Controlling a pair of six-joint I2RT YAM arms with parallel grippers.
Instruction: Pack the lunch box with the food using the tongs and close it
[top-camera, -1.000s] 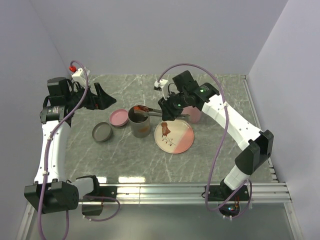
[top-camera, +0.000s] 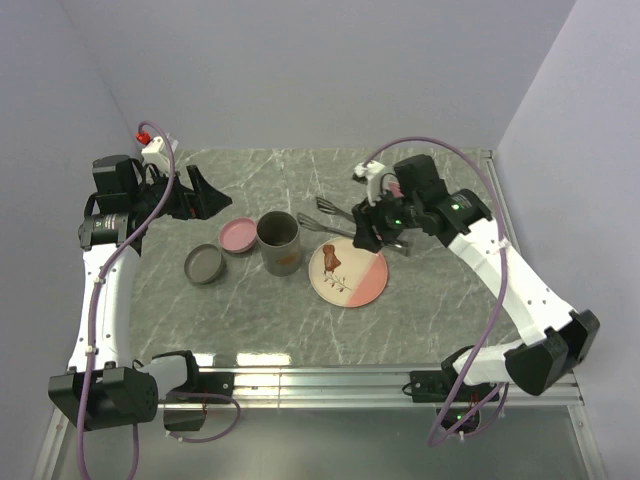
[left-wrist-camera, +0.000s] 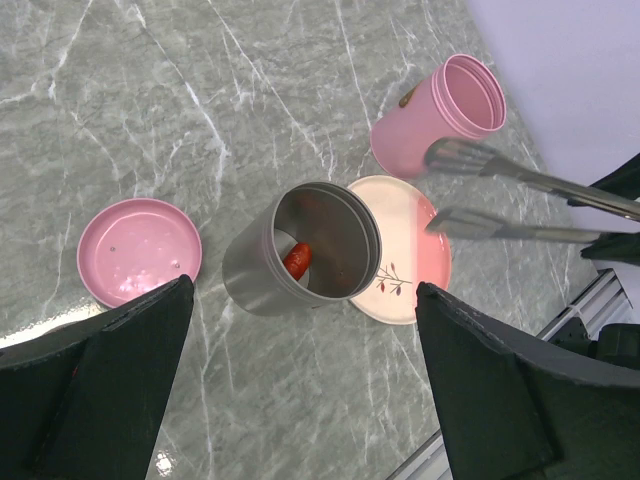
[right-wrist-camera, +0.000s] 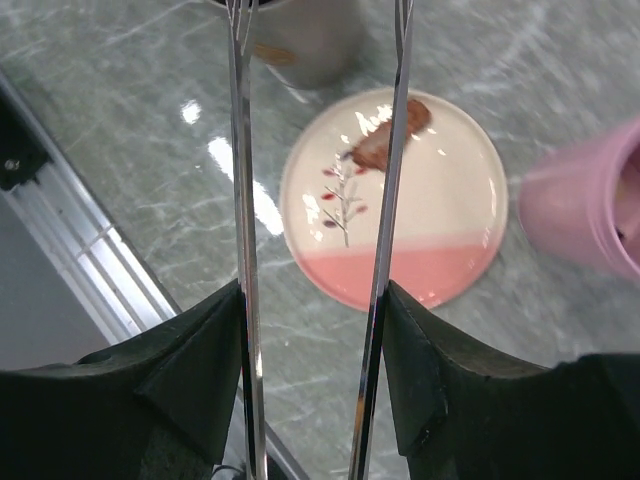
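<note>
A grey cylindrical container stands centrally; a reddish food piece lies inside. Right of it is a cream-and-pink plate with a brown figure and branch. A pink cup stands behind the plate, mostly hidden in the top view. My left gripper is open and empty above the table's left. My right gripper, with two long metal tong arms at its fingers, is open above the plate; the tong arms stand apart with nothing visible between them.
A small pink dish and a dark grey dish lie left of the container. The front of the marble table is clear; a metal rail runs along its front edge.
My right arm and tongs have moved right, away from over the grey container to above the plate's back right. The left arm has not moved.
</note>
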